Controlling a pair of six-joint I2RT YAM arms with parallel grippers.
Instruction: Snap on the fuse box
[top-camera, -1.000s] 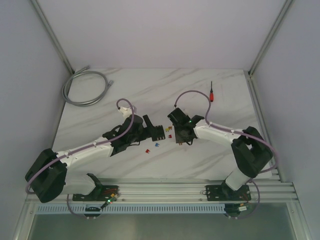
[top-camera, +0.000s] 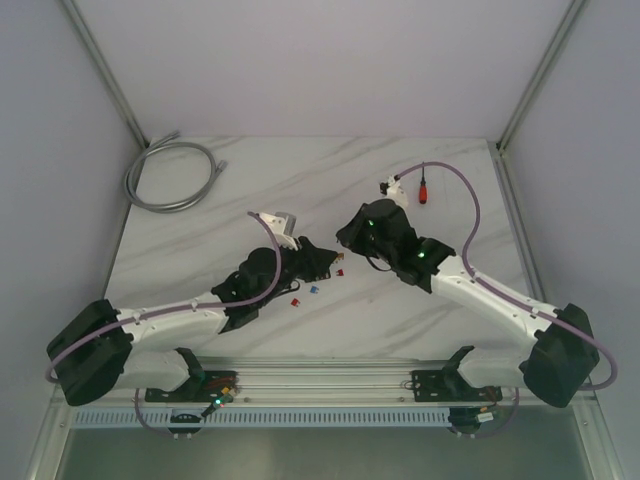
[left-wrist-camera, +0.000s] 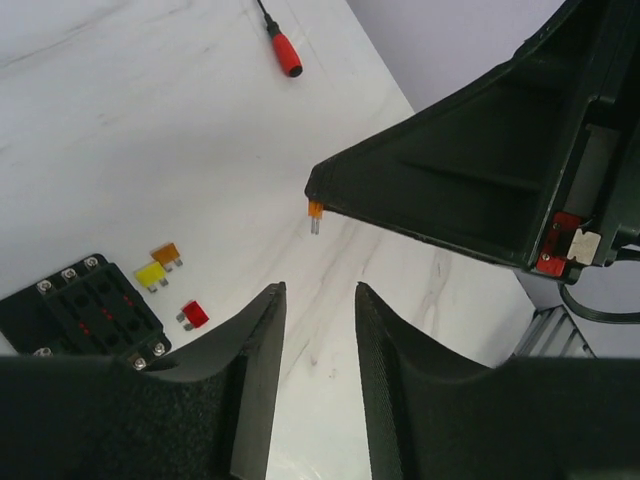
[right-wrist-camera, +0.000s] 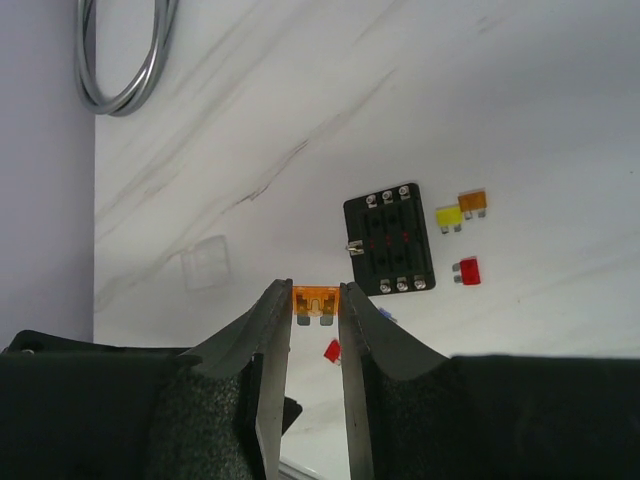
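The fuse box (right-wrist-camera: 388, 240), a black block with screw terminals, lies on the marble table. My right gripper is shut on an orange blade fuse (left-wrist-camera: 315, 211), raised above the table. My left gripper is above the table near the fuse box, its fingers a little apart with nothing visible between them. Loose fuses lie beside the box: yellow (right-wrist-camera: 449, 217), orange (right-wrist-camera: 472, 202), red (right-wrist-camera: 469, 270), another red (right-wrist-camera: 332, 351) and a blue one, partly hidden in the right wrist view.
A coiled grey hose (top-camera: 175, 175) lies at the back left, a red screwdriver (top-camera: 423, 188) at the back right. A clear square piece (right-wrist-camera: 205, 264) lies left of the box. The back middle of the table is clear.
Over the last second the right arm has lifted its gripper up from low by the fuses, and the left arm has risen over the fuse box. Both arms have moved since about a second ago.
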